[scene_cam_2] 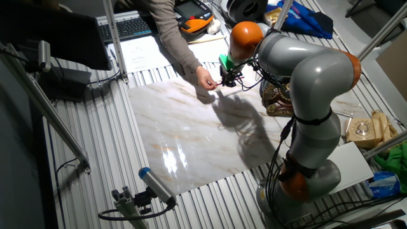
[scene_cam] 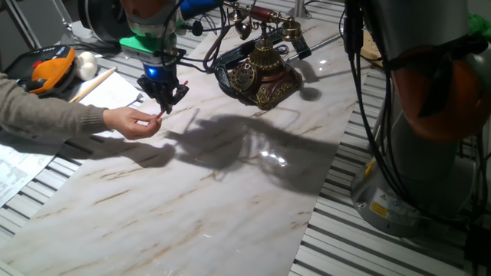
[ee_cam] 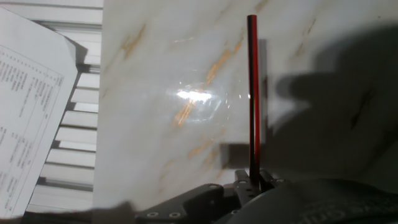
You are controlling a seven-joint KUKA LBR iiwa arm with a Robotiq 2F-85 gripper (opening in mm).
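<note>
A slim red-and-black pencil (ee_cam: 253,93) extends from the gripper toward the top of the wrist view. The black fingers close around it, so the gripper looks shut on the pencil. In exterior view 1 the gripper (scene_cam: 164,106) hangs over the far left part of the marble board, pointing down. A person's hand (scene_cam: 132,123) pinches one end of the pencil right beside the fingertips. Exterior view 2 shows the same hand (scene_cam_2: 205,79) reaching to the gripper (scene_cam_2: 230,81); the pencil is hardly visible there.
An ornate old-style telephone (scene_cam: 266,77) stands on the marble board (scene_cam: 153,222), to the right of the gripper. Paper sheets (scene_cam: 115,92) and an orange-black device (scene_cam: 52,70) lie at the left. The near part of the board is clear.
</note>
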